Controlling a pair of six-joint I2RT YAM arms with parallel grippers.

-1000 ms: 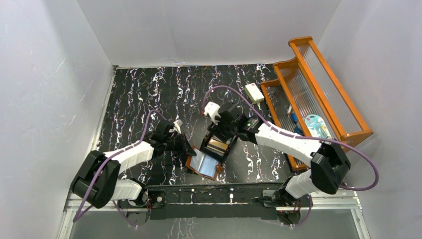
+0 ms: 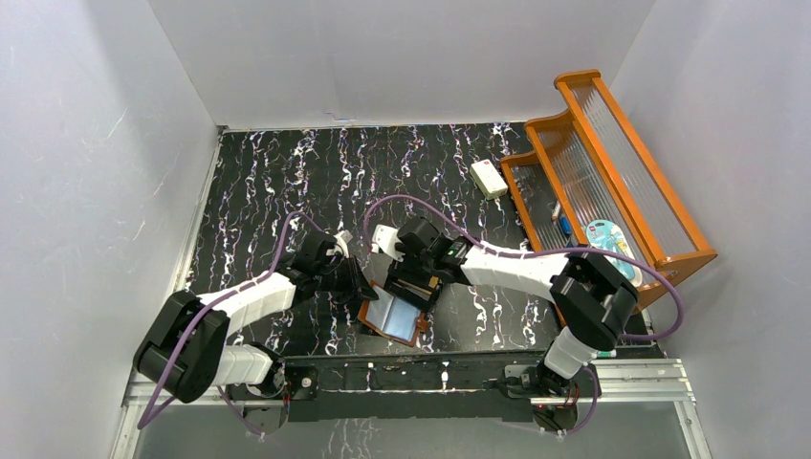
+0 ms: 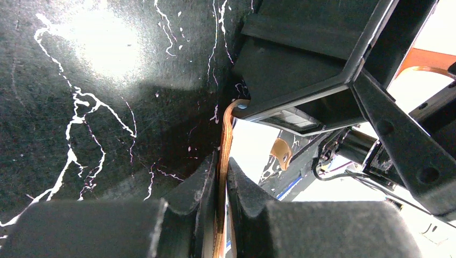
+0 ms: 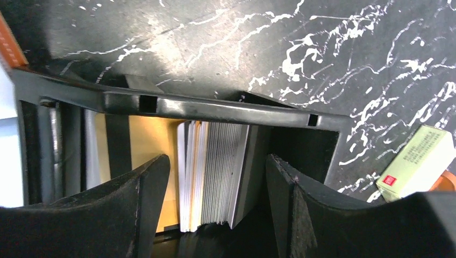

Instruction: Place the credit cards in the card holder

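The card holder [image 2: 403,318] lies spread near the table's front edge, brown outside with pale sleeves inside. In the left wrist view, my left gripper pinches the brown leather edge of this holder, which stands upright between the fingertips. Beside the holder is a black box [image 4: 215,109] with the credit cards [image 4: 215,166] standing on edge in a stack, a yellow card [image 4: 153,145] among them. My right gripper hangs over that box, its fingers apart and the stack visible between them. Whether the fingers touch any card cannot be told.
A small pale box [image 2: 489,179] stands toward the back right. Along the right side is a wooden shelf rack [image 2: 579,120] with a blister pack [image 2: 612,247] in it. The table's back left is clear.
My right arm has moved left and toward the front, lowering over the black box and covering more of it. The left arm and card holder look unmoved.
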